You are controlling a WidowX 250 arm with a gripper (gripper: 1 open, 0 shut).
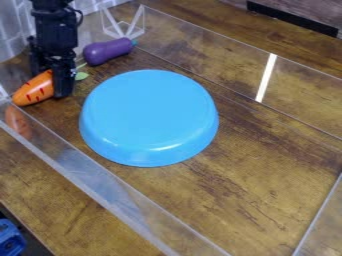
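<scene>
The black gripper (54,62) is low at the upper left, right over an orange toy carrot (32,92) with a green top, which lies on the wooden surface. Whether its fingers grip the carrot is unclear. A purple toy eggplant (107,51) lies just to its right, and a large blue upturned dish or disc (148,116) sits in the middle.
Clear walls surround the wooden floor (247,170), close behind the gripper at the left. The right half is open floor. A blue object (8,238) shows at the bottom left corner, outside the wall.
</scene>
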